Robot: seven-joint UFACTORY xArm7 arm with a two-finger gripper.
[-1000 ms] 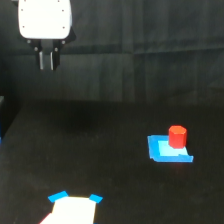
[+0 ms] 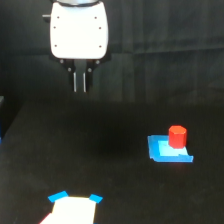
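My gripper [image 2: 80, 82] hangs from the white arm end at the upper left of the camera view, well above the dark table and clear of everything on it. Its two narrow fingers point straight down, close to each other. At this size, whether they are open or shut is unclear, and no object shows at them. A small red block [image 2: 177, 136] with angular sides stands at the right, on a white patch [image 2: 180, 152] edged with blue tape. From the gripper, that block lies to the right and lower in the picture.
At the bottom edge, left of centre, a white surface [image 2: 73, 212] with pieces of blue tape [image 2: 58, 196] at its corners is cut off by the frame. Bare black tabletop [image 2: 110, 150] lies between it and the red block. A dark curtain [image 2: 150, 50] hangs behind.
The arm and gripper have moved right and somewhat down in the picture. The red block and the taped patches are where they were.
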